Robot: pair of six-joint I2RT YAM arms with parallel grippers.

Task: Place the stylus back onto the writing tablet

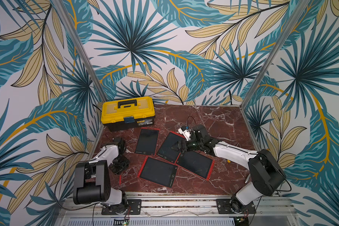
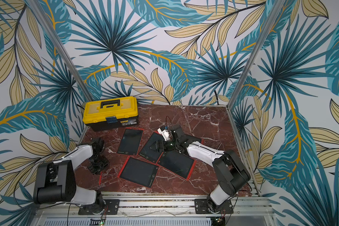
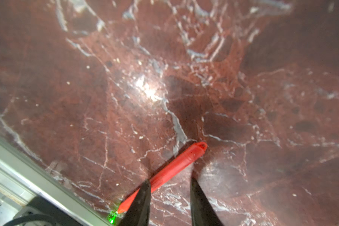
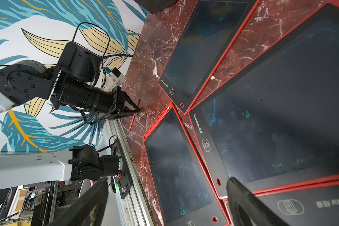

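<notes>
A red stylus [image 3: 177, 163] lies alone on the marble table, slanting in the left wrist view, with its looped end at upper right. My left gripper hovers above it, fingers [image 3: 141, 203] apart and nothing between them; the left finger covers part of the stylus's lower half. Writing tablets with red frames lie at the table's middle: one at front [image 1: 158, 171], one at back left [image 1: 146, 141], one in the centre [image 1: 169, 146] and one at right [image 1: 195, 163]. Over the centre tablet, my right gripper stands open and empty, its fingers blurred.
A yellow and black toolbox [image 1: 128, 113] occupies the back left corner. A metal rail [image 3: 30, 180] runs along the table's front edge near the stylus. Bare table [image 2: 211, 120] shows at the back right.
</notes>
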